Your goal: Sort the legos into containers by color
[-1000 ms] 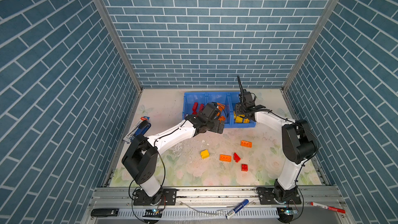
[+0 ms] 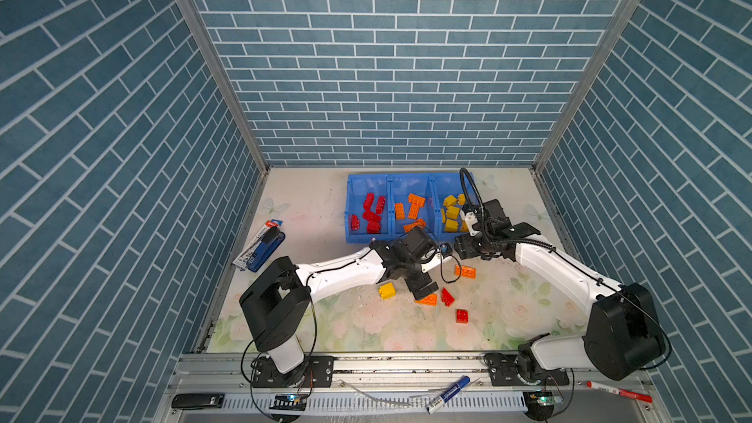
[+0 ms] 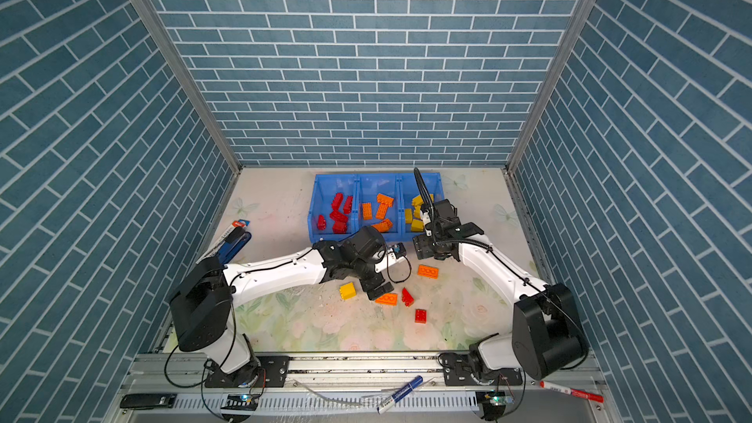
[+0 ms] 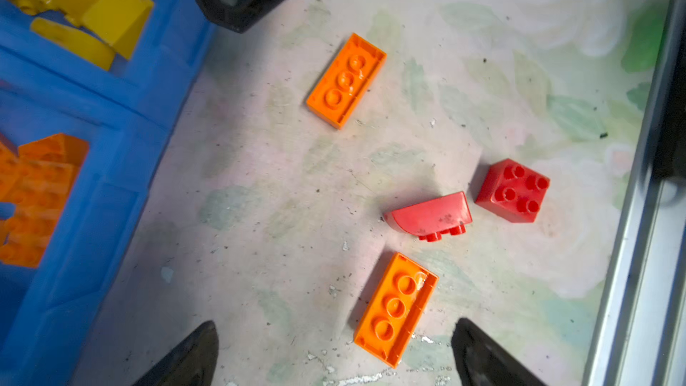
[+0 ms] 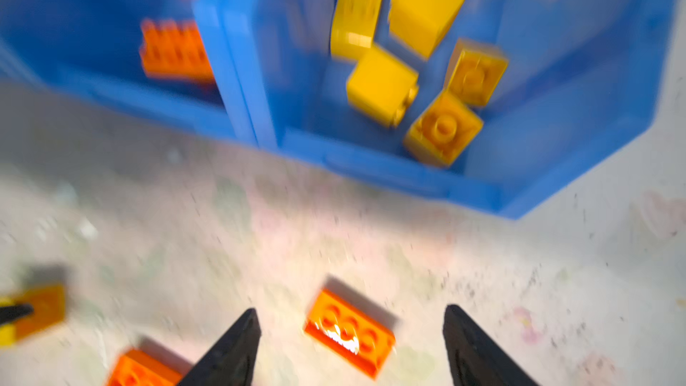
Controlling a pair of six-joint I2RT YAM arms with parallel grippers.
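A blue three-part container [image 2: 368,236] holds red, orange and yellow bricks in separate compartments. My left gripper is open above an orange brick [image 4: 395,307], with two red bricks [image 4: 512,191] just beyond it. My right gripper is open over a second orange brick [image 5: 348,330] in front of the yellow compartment, with nothing between its fingers. A loose yellow brick [image 2: 387,290] lies left of the left gripper.
A blue tool [image 2: 268,247] and other items lie at the table's left edge. The table's front rail [image 4: 621,278] runs near the loose bricks.
My left gripper has moved down and forward from the container to the loose bricks. My right gripper has come out from over the yellow compartment toward the orange brick in front.
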